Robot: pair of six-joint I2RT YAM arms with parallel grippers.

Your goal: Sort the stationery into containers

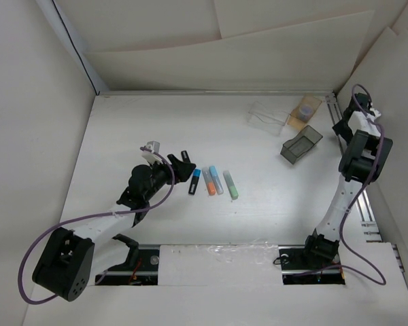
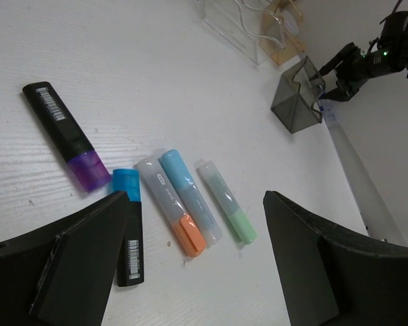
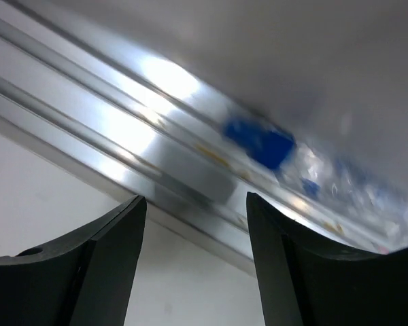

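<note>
Several pens and slim cases lie in the table's middle: a black-and-purple one (image 2: 66,133), a black one with blue cap (image 1: 194,182), an orange-tipped (image 1: 209,182), a blue (image 1: 216,179) and a green one (image 1: 230,185). My left gripper is open above them, empty. My right gripper stands open at the right rail, near a blurred blue object (image 3: 258,139) in the rail. At the back right are a clear container (image 1: 264,119), a tan container (image 1: 304,111) and a dark grey box (image 1: 300,144).
Metal rails (image 1: 364,216) edge the right side, close to a white wall (image 1: 398,176). The table's left and centre-back are bare.
</note>
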